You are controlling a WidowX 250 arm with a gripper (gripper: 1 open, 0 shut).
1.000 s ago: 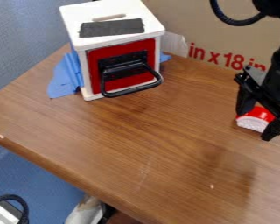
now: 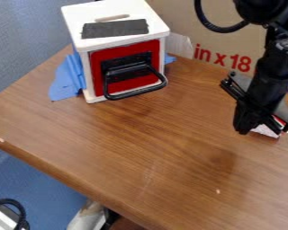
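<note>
A black robot gripper [image 2: 257, 115] reaches down at the right side of the table, over a small red-and-white object [image 2: 266, 129] that is mostly hidden behind it. Whether the fingers are open or closed on that object cannot be told. A white toy oven [image 2: 96, 18] with a red front and a black handle stands at the back left.
A blue cloth [image 2: 66, 79] lies beside the oven. A cardboard sheet [image 2: 211, 49] stands behind the table. The middle and front of the wooden table [image 2: 134, 153] are clear, and its left edge drops to a blue floor.
Compared with one second ago, the gripper has shifted left and now covers more of the red-and-white object.
</note>
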